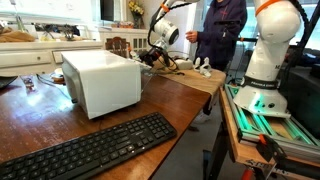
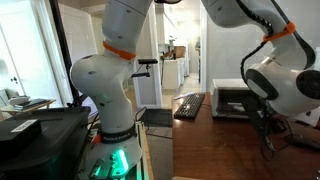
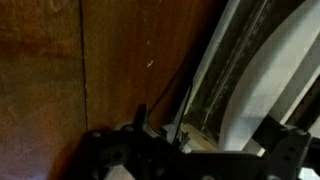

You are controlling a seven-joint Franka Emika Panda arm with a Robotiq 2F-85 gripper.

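Note:
A white boxy appliance, possibly a toaster oven, stands on the wooden table, its front turned away in exterior view 1. In exterior view 2 my gripper is low over the table in front of it, partly covered by the arm. The wrist view has the dark fingers spread apart along the bottom edge. A curved, glossy white part of the appliance fills the right side, close to the right finger; whether they touch is unclear. Nothing shows clamped between the fingers.
A black keyboard lies along the table's near edge in exterior view 1. My white arm stands at a separate dark table. In the background is a person in dark clothes. Bare wood lies left of the gripper in exterior view 2.

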